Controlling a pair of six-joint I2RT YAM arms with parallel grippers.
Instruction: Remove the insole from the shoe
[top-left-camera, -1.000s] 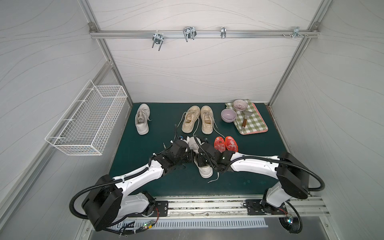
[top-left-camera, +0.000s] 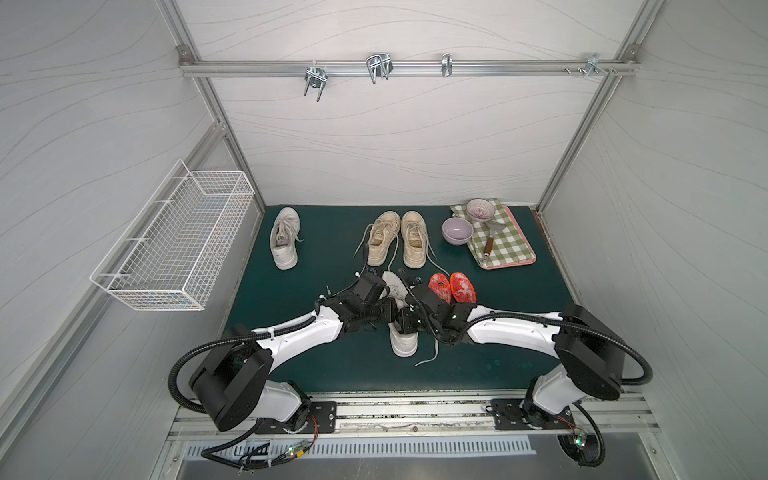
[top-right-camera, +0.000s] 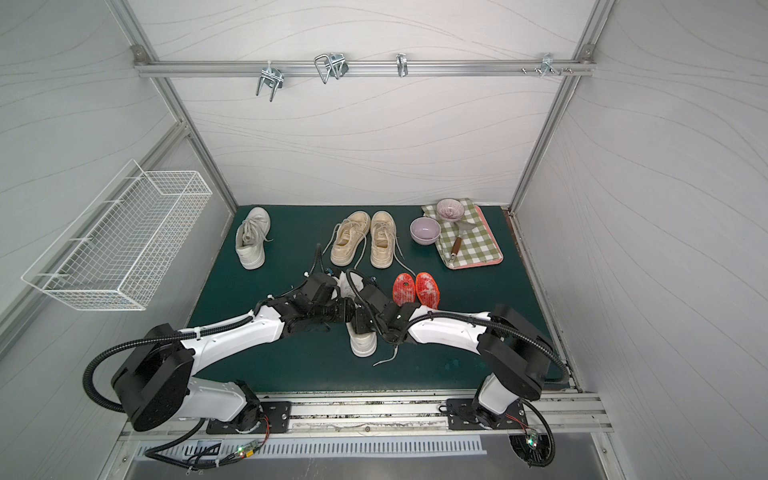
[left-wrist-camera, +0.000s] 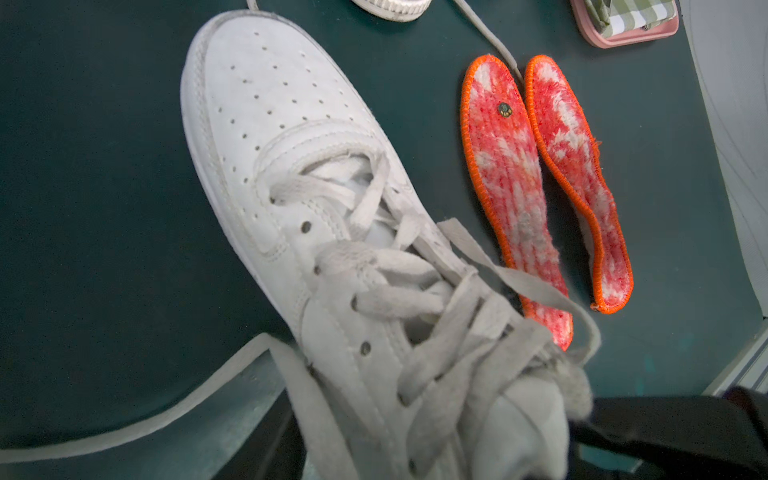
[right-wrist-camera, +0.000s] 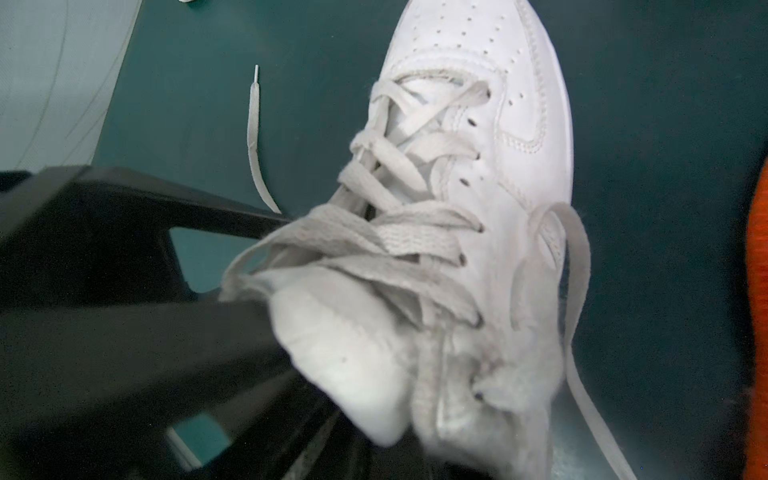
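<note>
A white laced sneaker (top-left-camera: 404, 342) (top-right-camera: 363, 342) (left-wrist-camera: 240, 96) (right-wrist-camera: 520, 96) lies at the front centre, toe away from me. Both grippers crowd over its collar and tongue: my left gripper (top-left-camera: 388, 310) from the left, my right gripper (top-left-camera: 406, 318) from the right. In both wrist views the tongue and laces hide much of the fingers, so I cannot tell how the fingers stand or what is between them. The inside of the shoe, and any insole in it, is hidden.
Two red insoles (left-wrist-camera: 500, 160) lie right of the sneaker. Two beige shoes (top-left-camera: 382, 240) stand behind, another white shoe (top-left-camera: 284, 248) at back left. A tray (top-left-camera: 520, 254) with cloth and bowls sits at back right. A wire basket (top-left-camera: 184, 296) hangs on the left wall.
My left arm has moved right and slightly upward in the top left view. The sneaker's heel has shifted left, straightening the shoe. The right arm has moved only slightly.
</note>
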